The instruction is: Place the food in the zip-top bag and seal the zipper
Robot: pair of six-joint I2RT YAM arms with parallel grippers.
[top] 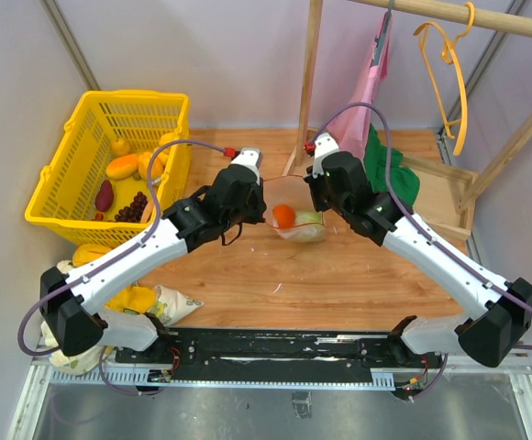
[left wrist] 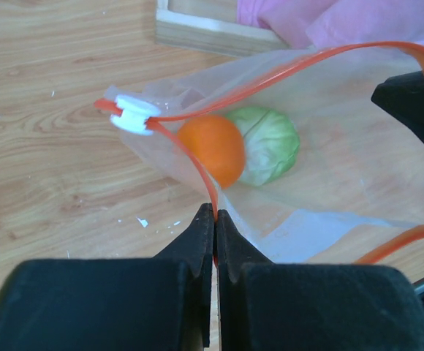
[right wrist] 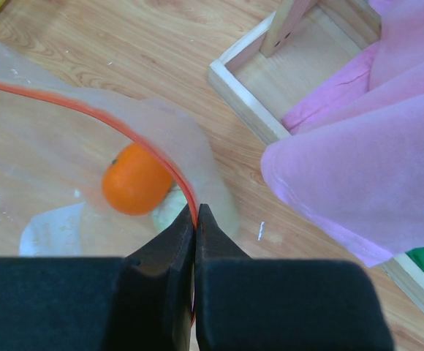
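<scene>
A clear zip bag (top: 298, 229) with an orange rim hangs between my grippers, holding an orange food item (top: 283, 216) and a pale green one (left wrist: 267, 145) beside it. My left gripper is shut on one edge of the rim, with a white slider (left wrist: 134, 113) on the zipper above it. My right gripper is shut on the opposite edge of the rim. The bag's mouth stands open between them.
A yellow basket (top: 60, 206) of toy food stands at the left, with cloth bags below it. A wooden rack (top: 307, 64) with pink cloth, green cloth and a yellow hanger stands at the back right. The front table (top: 284, 289) is clear.
</scene>
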